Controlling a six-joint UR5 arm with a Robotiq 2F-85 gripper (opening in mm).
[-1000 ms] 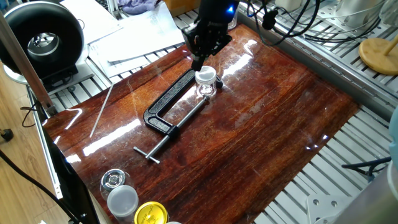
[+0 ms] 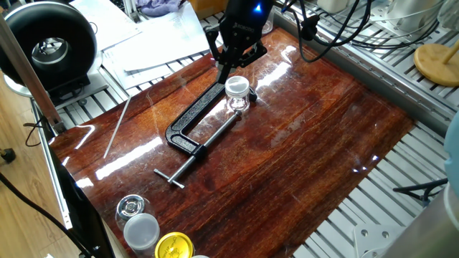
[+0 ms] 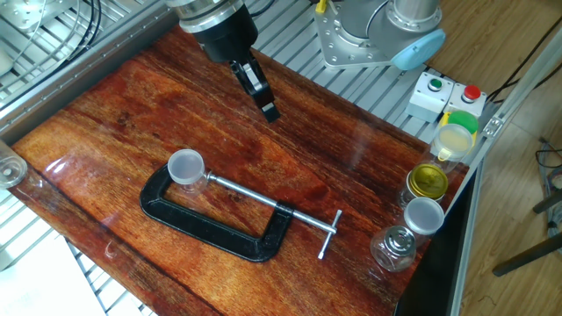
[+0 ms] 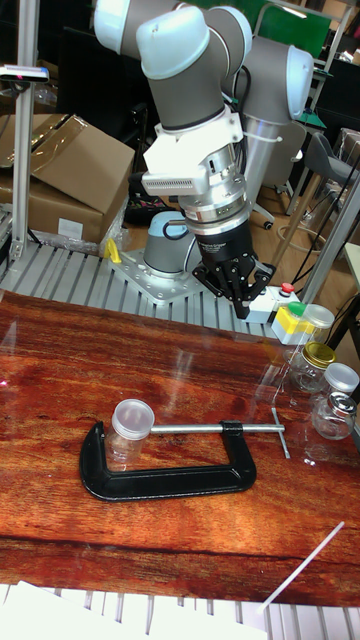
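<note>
A black C-clamp point(image 3: 209, 235) with a silver screw point(image 3: 255, 193) lies flat on the glossy reddish-brown wooden board. At its finger end stands a clear jar with a whitish lid point(image 3: 186, 167), upright between the fixed end of the frame and the screw tip; exact contact is hard to tell. My black gripper point(image 3: 270, 114) hangs in the air over the board, apart from both clamp and jar. In the third exterior view the gripper point(image 4: 243, 310) is behind and to the right of the clamp; its fingers converge and look shut, with nothing visible between them.
Several jars cluster at one board edge, including a gold-lidded one point(image 3: 428, 181) and a white-lidded one point(image 3: 423, 216). Near them is a button box point(image 3: 430, 96). A thin white stick point(image 4: 304, 563) lies near another edge. The board's middle is occupied by the clamp and jar.
The gripper has turned and tilted slightly, its body shifting a little to the left in the first exterior view. Clamp and jars have stayed where they were.
</note>
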